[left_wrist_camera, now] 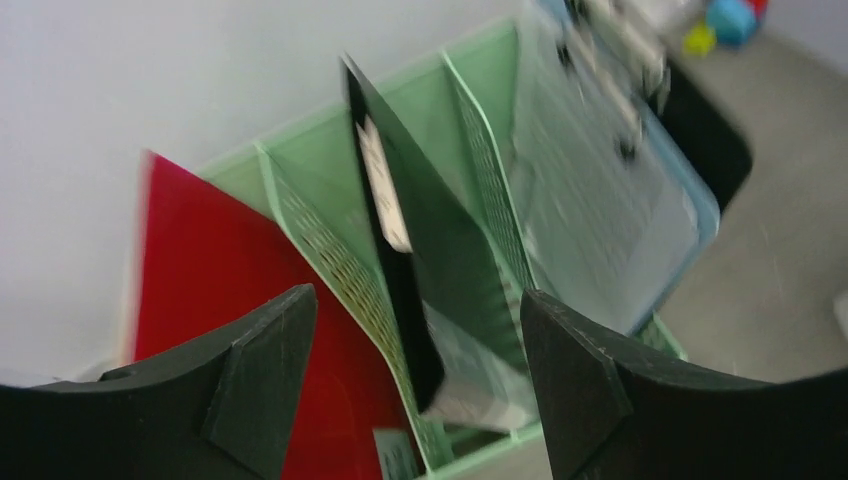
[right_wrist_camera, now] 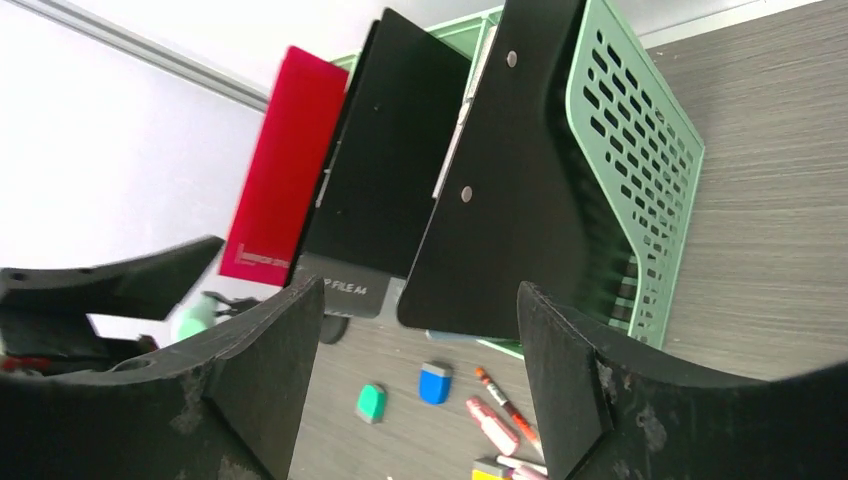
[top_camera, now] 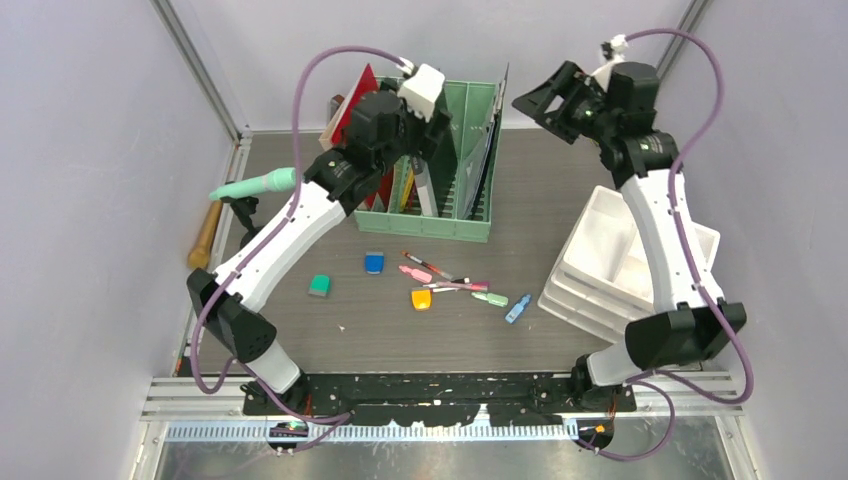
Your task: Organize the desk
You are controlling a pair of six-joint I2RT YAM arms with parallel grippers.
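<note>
A green file rack [top_camera: 425, 228] stands at the back middle of the desk. It holds a red folder [left_wrist_camera: 250, 310], a black file [right_wrist_camera: 395, 150] with a grey spine and, on its right side, a clipboard [left_wrist_camera: 600, 190] with a black back. Over the rack hangs my left gripper, part open, its fingers [left_wrist_camera: 265, 375] apart with nothing gripped; the black file's edge shows in the gap beyond them. My right gripper stands open to the right of the rack, empty, facing the clipboard's black back.
Erasers [top_camera: 374, 262], markers [top_camera: 490, 298] and pens lie scattered in front of the rack. White stacked trays [top_camera: 575, 285] stand at the right, under the right arm. A microphone [top_camera: 255, 185] on a stand is at the left. Bare desk lies right of the rack.
</note>
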